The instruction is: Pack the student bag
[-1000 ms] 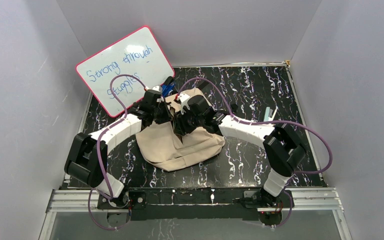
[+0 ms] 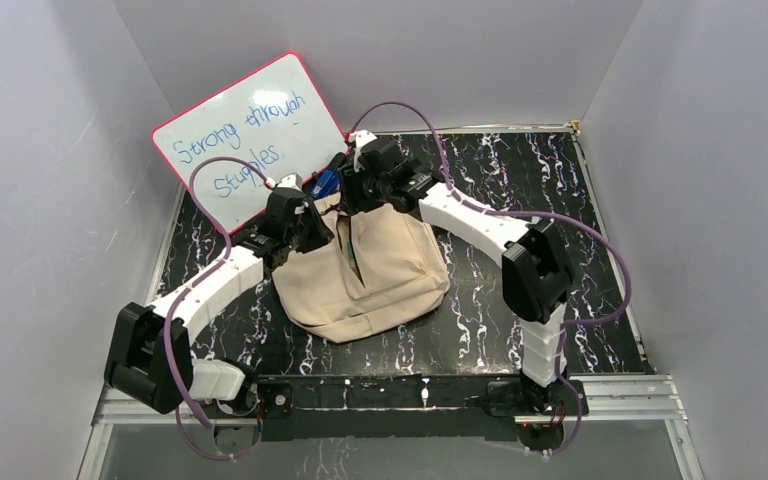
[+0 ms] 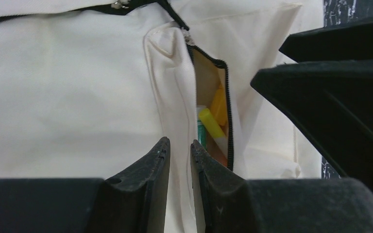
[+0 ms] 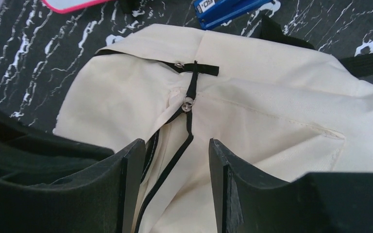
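Observation:
The cream bag [image 2: 390, 265] lies on the black marbled table, its black-edged zipper slit gaping. Through the slit, the left wrist view shows a yellow item [image 3: 211, 124] and part of a green one [image 3: 201, 133]. Over the bag's left half is my left gripper, partly open, its fingertips a small gap apart with bag cloth behind them. My right gripper is wide open above the slit's far end. Ahead of its fingers shows the metal zipper slider [image 4: 187, 104]; nothing is held.
A whiteboard [image 2: 250, 140] with blue writing leans at the back left. Just behind the bag lies a blue object [image 2: 325, 183]. A black strap [image 4: 369, 63] extends from the bag's side. Table on the right [image 2: 500, 310] is mostly clear.
My right gripper has come up off the slit's middle and moved toward the bag's far end. The left gripper has shifted slightly left. The bag has stayed put.

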